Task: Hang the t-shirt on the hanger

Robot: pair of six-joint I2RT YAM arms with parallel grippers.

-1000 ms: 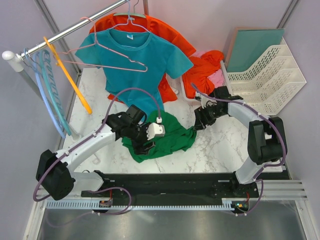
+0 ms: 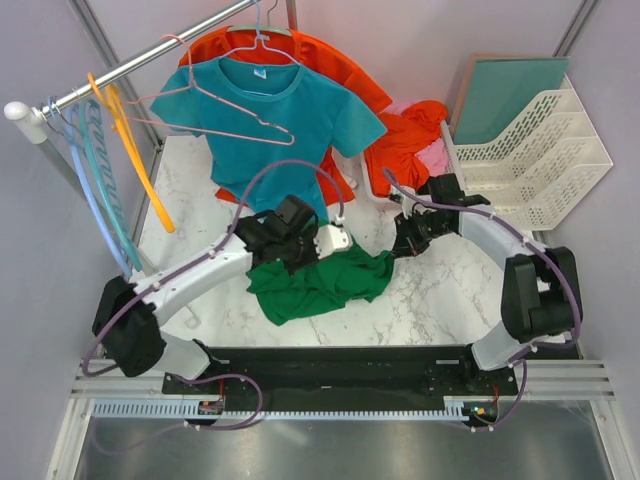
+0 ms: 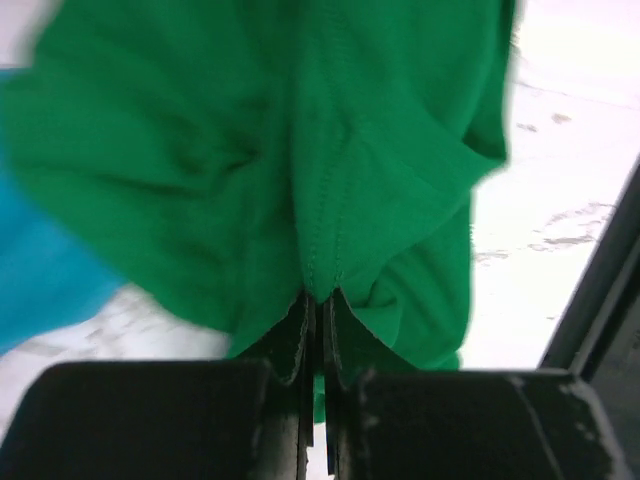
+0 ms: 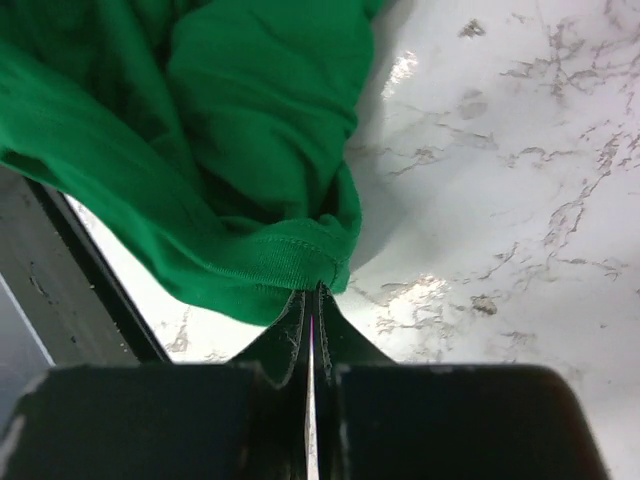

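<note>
A green t-shirt (image 2: 320,295) lies crumpled on the white marble table. My left gripper is shut on a fold of it near the middle, the cloth drawn up between its fingertips. My right gripper is shut at the shirt's right end, its tips at the hem; whether cloth is between them is hard to tell. A pink hanger (image 2: 231,133) and blue and yellow hangers (image 2: 136,152) hang on the rail at the left.
A teal shirt (image 2: 260,140) and an orange one hang on the rail at the back. A bin of red clothes (image 2: 400,150) and white baskets (image 2: 540,150) stand back right. The table is bare at front right (image 2: 450,300).
My left arm has moved to the right over the green shirt, and the cloth has shifted slightly. The right arm has moved only slightly.
</note>
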